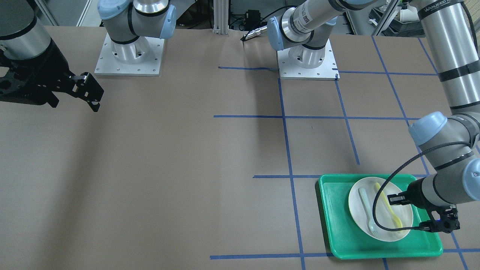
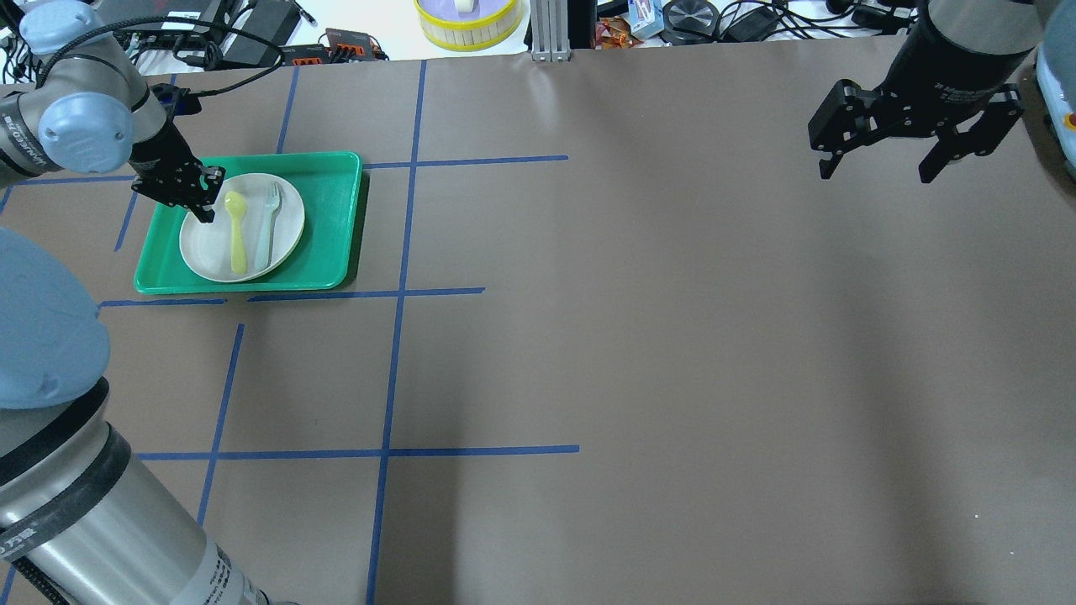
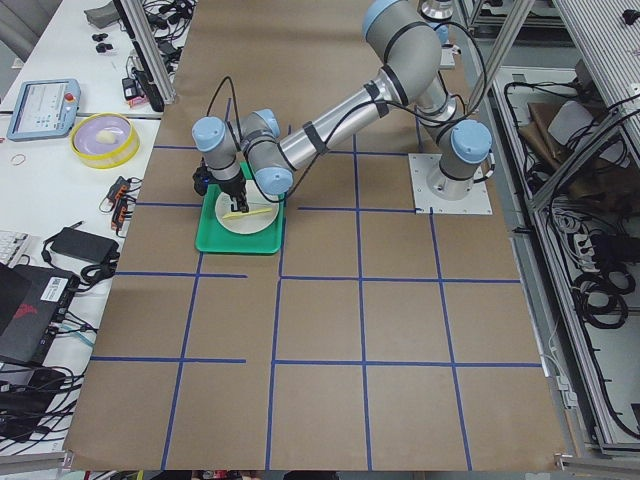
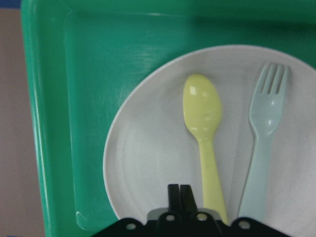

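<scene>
A green tray (image 2: 333, 232) holds a white plate (image 4: 148, 148). On the plate lie a yellow spoon (image 4: 202, 113) and a pale blue fork (image 4: 265, 118), side by side, as the wrist and top views show. My gripper is above the plate beside the spoon, its fingertips together with nothing visible between them. In the front view it hangs over the tray's right part, partly behind its cable.
Other arms stand at the table's edges, one with a black gripper (image 2: 878, 151) on the far side from the tray. The middle of the taped table (image 2: 656, 333) is clear. Cables and devices lie beyond the edge.
</scene>
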